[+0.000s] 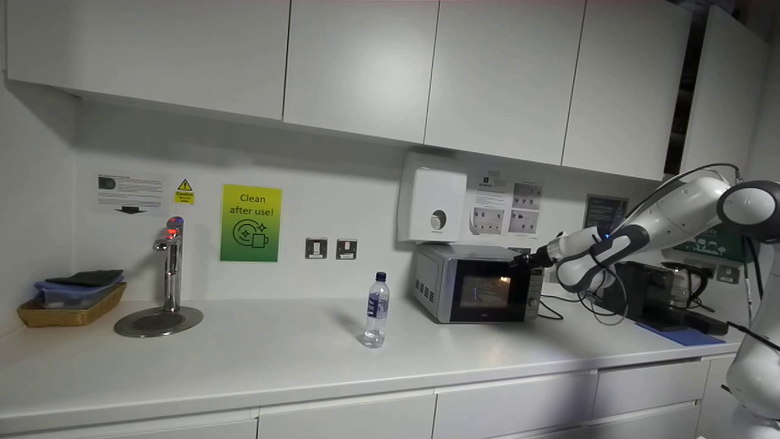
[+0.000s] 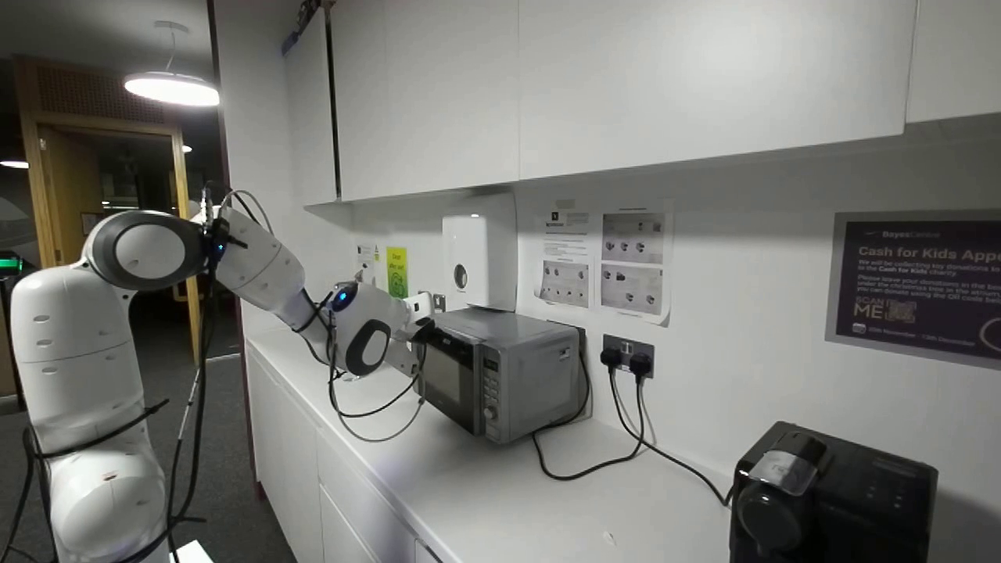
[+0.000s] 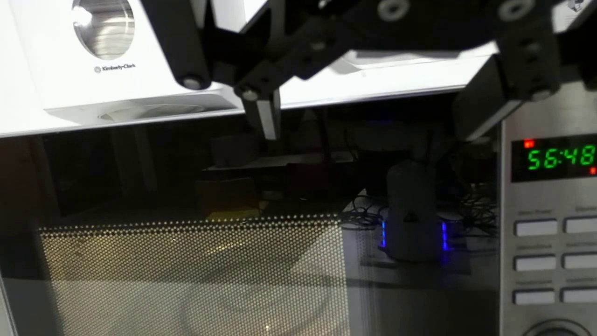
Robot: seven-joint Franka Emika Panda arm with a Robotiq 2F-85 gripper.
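Note:
The silver microwave (image 1: 432, 281) stands on the counter with its dark door (image 3: 268, 185) closed and a light on inside. Its display (image 3: 559, 159) glows green and seems to read 56:48. My gripper is open in front of the upper part of the door, its two fingers well apart with nothing visible between them. From the first exterior view, the gripper (image 1: 516, 261) appears near the door's upper right corner. Whether a fingertip touches the door is not clear. Below the display sit several pale buttons (image 3: 535, 262).
A clear water bottle (image 1: 376, 314) stands upright left of the microwave. The paper dispenser (image 1: 432, 201) hangs just above it. Black cables (image 2: 586, 469) and a black coffee machine (image 2: 873, 497) lie to the other side. Bare counter (image 1: 256, 358) extends toward the tap (image 1: 172, 271).

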